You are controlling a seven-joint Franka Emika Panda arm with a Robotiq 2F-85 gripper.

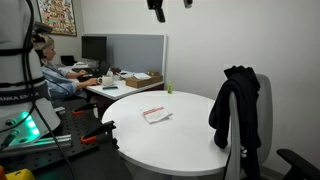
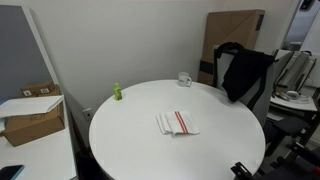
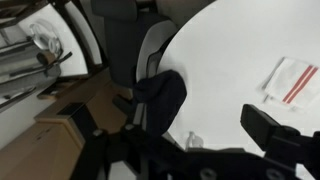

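Note:
High over the round white table, my gripper hangs open at the top of exterior view 1. In the wrist view its two dark fingers stand wide apart around the gripper's empty gap. A white cloth with red stripes lies flat and partly folded on the table, well below the gripper. A black jacket is draped over a grey chair at the table's edge; the wrist view shows the jacket too. Toward the far side of the table are a white mug and a small green bottle.
Most of the round table is bare. The chair rises beside its edge. A large brown cardboard box stands behind. A person sits by a desk at the far left.

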